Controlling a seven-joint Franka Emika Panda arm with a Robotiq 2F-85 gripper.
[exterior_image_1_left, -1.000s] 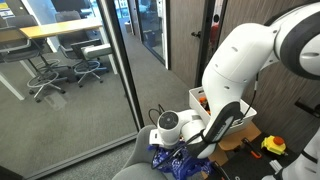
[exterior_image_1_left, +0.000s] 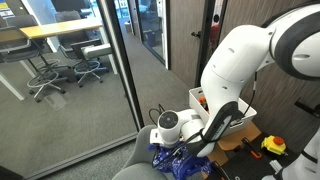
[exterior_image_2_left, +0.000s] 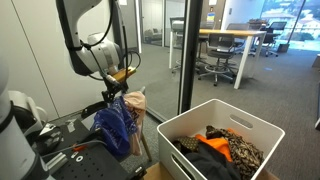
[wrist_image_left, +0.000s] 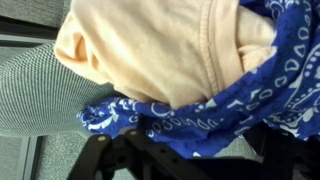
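A blue bandana with a white pattern (wrist_image_left: 210, 118) is draped over a grey chair (wrist_image_left: 45, 95), and a peach cloth (wrist_image_left: 150, 50) lies against it. In exterior view 2 the blue cloth (exterior_image_2_left: 115, 127) hangs in folds beside the peach one (exterior_image_2_left: 136, 103). My gripper is open right at the bandana, whose fabric passes in front of and between the spread fingers. Whether the fingertips touch it, I cannot tell. From exterior view 1, the blue cloth (exterior_image_1_left: 182, 163) shows below the wrist, which hides part of it.
A white bin (exterior_image_2_left: 222, 112) holding dark, orange and leopard-patterned cloths (exterior_image_2_left: 243, 152) stands to one side of the chair. On the dark table lie a yellow and red object (exterior_image_1_left: 273, 144) and a red-handled tool (exterior_image_1_left: 250, 150). A glass partition post (exterior_image_1_left: 122, 60) rises behind.
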